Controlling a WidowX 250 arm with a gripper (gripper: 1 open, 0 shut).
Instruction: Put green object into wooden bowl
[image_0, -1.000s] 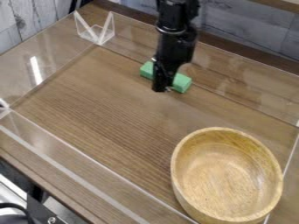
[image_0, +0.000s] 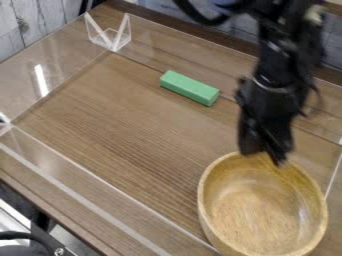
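A green block (image_0: 190, 88) lies on the wooden table toward the back, clear of my gripper. At the lower right stands the wooden bowl (image_0: 211, 215), its visible inside empty. My gripper (image_0: 261, 152) points down at the bowl's far rim and covers part of that rim; whether it touches is unclear. The dark fingers are blurred, so their opening is hard to read. No green shows between them.
A small white wire-like stand (image_0: 110, 33) is at the back left. Bare table (image_0: 114, 130) spreads across the left and middle. Dark cables (image_0: 27, 238) lie at the lower left corner.
My gripper has moved from beside the green block rightward and nearer, to the bowl's far rim. The block stays at the back; the bowl sits slightly lower and further right in view.
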